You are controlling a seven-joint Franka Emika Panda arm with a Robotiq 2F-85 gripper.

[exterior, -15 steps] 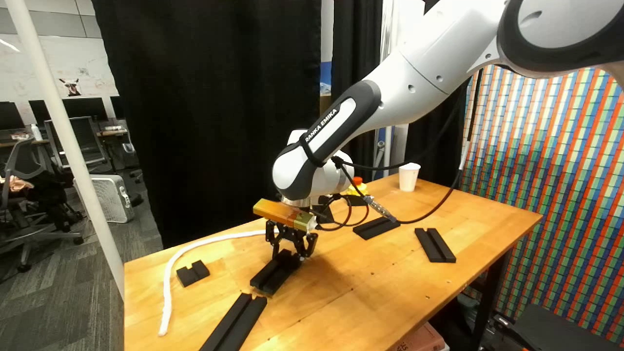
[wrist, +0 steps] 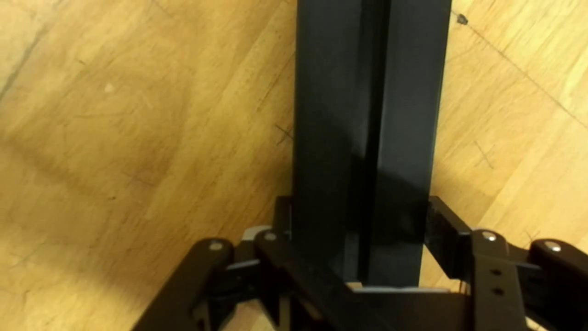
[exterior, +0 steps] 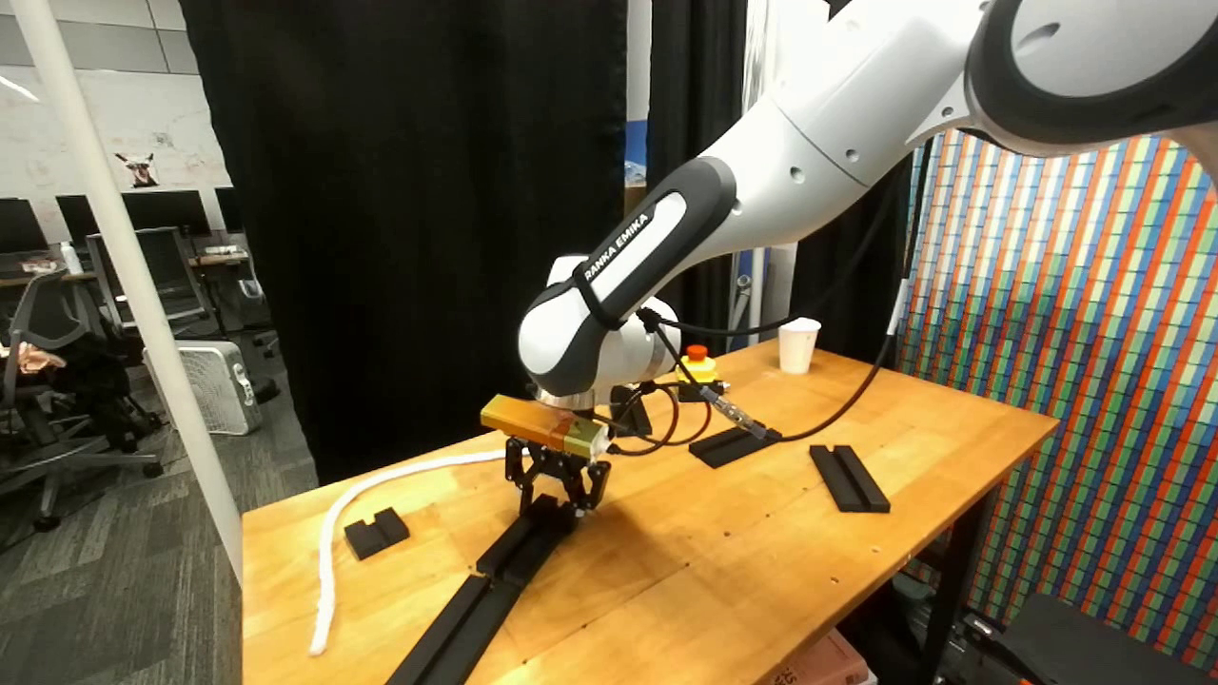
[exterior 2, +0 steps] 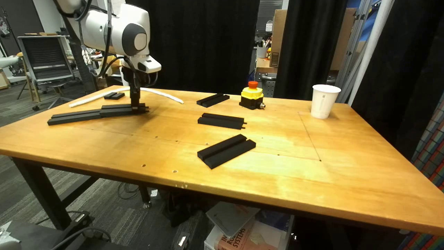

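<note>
My gripper (exterior: 561, 504) is shut on a black grooved track piece (exterior: 527, 550), one finger on each long side near the piece's end. In the wrist view the held piece (wrist: 330, 99) runs upward from between the fingers, its groove lengthwise. A second black track piece (exterior: 454, 630) lies on the table, in line with the held one. Their ends meet or nearly meet in both exterior views; whether they are fully joined I cannot tell. From the other side, the held piece (exterior 2: 117, 110) sits at table level end to end with the lying piece (exterior 2: 75, 117).
More black track pieces lie apart, among them one (exterior 2: 227, 150) near the middle and a short notched block (exterior: 377, 532). A white flexible tube (exterior: 331, 548) curves behind. An emergency stop (exterior 2: 252, 96) and paper cup (exterior 2: 324, 101) stand farther off. The front right table is clear.
My gripper has carried the held piece toward the lying track piece, leftward in exterior view 1. The gap between their ends has closed or nearly closed.
</note>
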